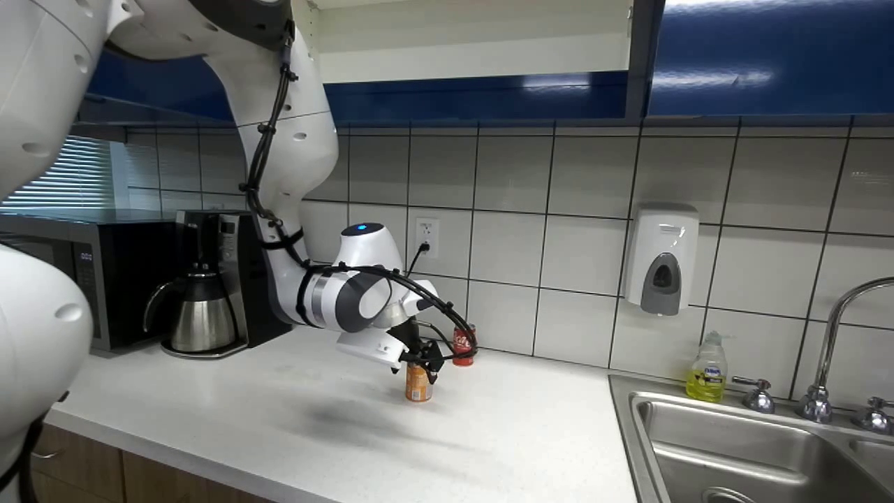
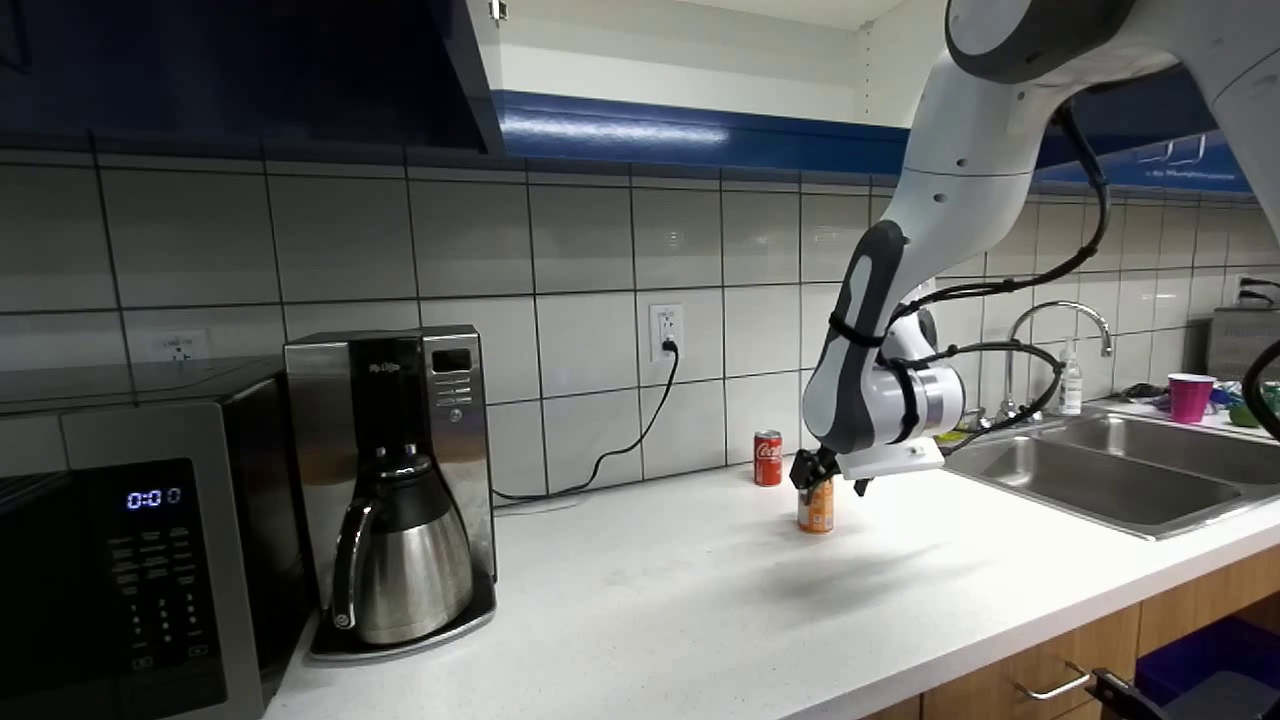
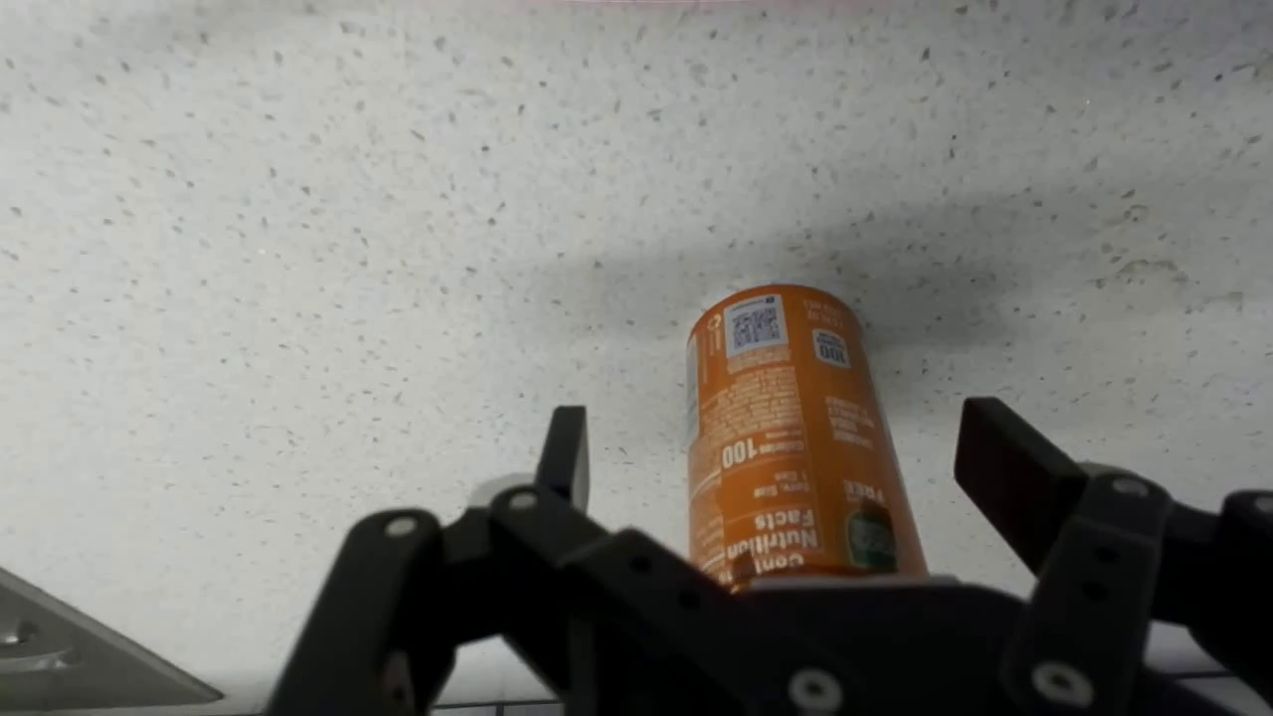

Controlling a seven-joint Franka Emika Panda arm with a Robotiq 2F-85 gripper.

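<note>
An orange can stands upright on the white counter, its upper part hidden behind my gripper in the first exterior view. In the wrist view the same can shows between my two spread fingers, with a gap on either side of it. My gripper is open, and nothing is clasped in it. From the second exterior view, the gripper is at the top of the orange can. A red Coca-Cola can stands behind, toward the tiled wall, clear of the gripper.
A coffee maker with its steel carafe and a microwave occupy one end of the counter. At the other end lie the steel sink and a yellow soap bottle. The counter's front is bare.
</note>
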